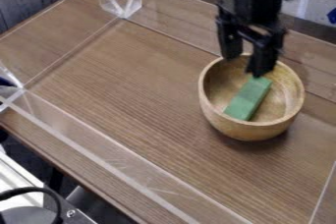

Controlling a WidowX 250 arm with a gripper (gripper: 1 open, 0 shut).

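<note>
A wooden bowl (211,101) sits on the wooden table at the right, holding a green rectangular block (249,98) that lies tilted inside it. The dark gripper (245,53) hangs over the back part of the bowl, blurred, with its fingers pointing down; it stands open, and nothing shows held between them.
Clear plastic pieces (120,0) stand at the back left corner area. The left and middle of the table (112,90) are otherwise bare. Cables and a grey fitting sit off the table at the lower left.
</note>
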